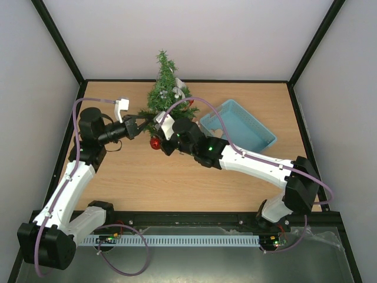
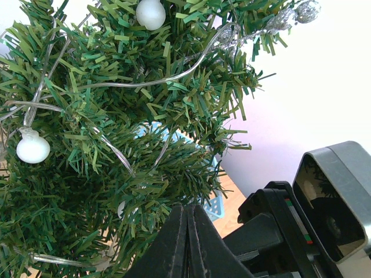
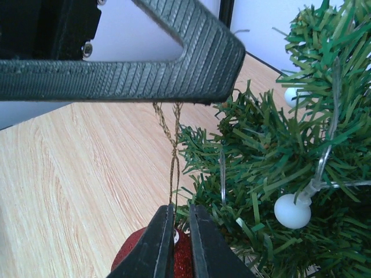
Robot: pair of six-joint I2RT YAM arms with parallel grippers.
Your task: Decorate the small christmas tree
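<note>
The green Christmas tree (image 1: 162, 91) stands at the back middle and fills much of both wrist views. A red bauble (image 3: 152, 252) hangs on a gold string (image 3: 174, 147) in front of it. The string's two strands part at the top and pass behind a dark ribbed piece, apparently a finger (image 3: 203, 63) of my left gripper. How it is held there is hidden. My left gripper is shut close by the branches. My right gripper is shut just above the bauble, its tips at the string; whether they pinch it I cannot tell.
The blue basket (image 1: 259, 121) stands on the right of the table (image 1: 177, 191), partly behind my right arm. My two grippers are very close together before the tree. Free table lies toward the front. White light balls (image 2: 33, 146) and clear wires sit among the branches.
</note>
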